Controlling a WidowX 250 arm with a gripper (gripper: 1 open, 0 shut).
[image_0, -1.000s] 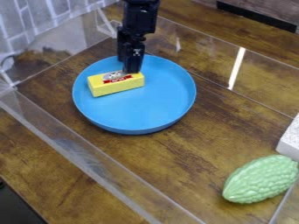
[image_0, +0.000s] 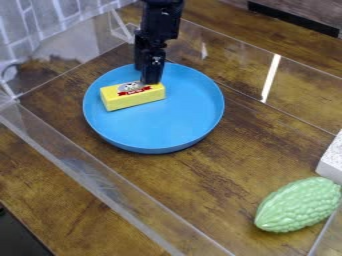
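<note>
A yellow box (image_0: 134, 97) with a red and white label lies on the left part of a round blue plate (image_0: 174, 125). Just above it, over the plate's back rim, is my black gripper (image_0: 147, 72), pointing down and open; its fingertips are dark and small, and nothing shows held between them.
A green ridged vegetable (image_0: 297, 204) lies at the front right of the wooden table. A white object (image_0: 330, 158) is cut off at the right edge. Clear plastic walls border the area. The table's middle right is bare.
</note>
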